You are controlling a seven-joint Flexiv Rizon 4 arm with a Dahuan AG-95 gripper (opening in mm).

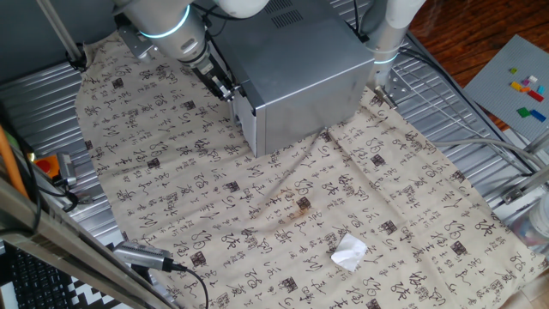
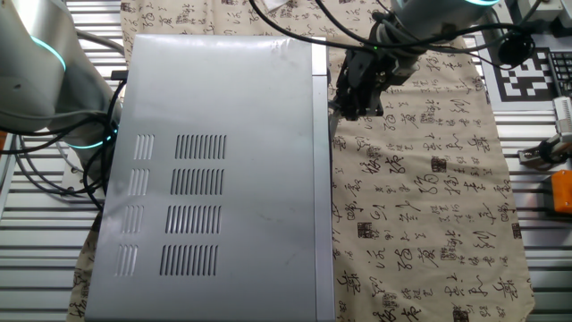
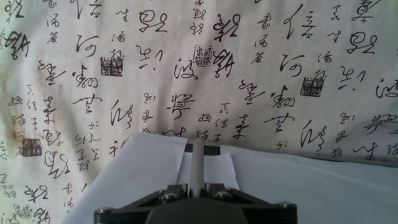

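A silver box-shaped appliance (image 1: 300,69), like a microwave oven, stands at the back of the table. Its front edge (image 2: 323,179) faces my arm. At that front side is my gripper (image 1: 226,91), close against the appliance in both exterior views. From the wrist, the dark fingers of my gripper come together around a narrow upright grey bar (image 3: 197,163), which looks like a handle. They appear shut on it. Pale, smooth surfaces (image 3: 286,186) lie on both sides of the bar. The fingertips' contact is partly hidden.
Patterned cloth (image 1: 189,189) covers the table, with wide free room in front of the appliance. A crumpled white tissue (image 1: 349,252) lies on it. A camera-like device (image 1: 144,256) with a cable sits at the near left. Cables (image 2: 375,43) cross above the arm.
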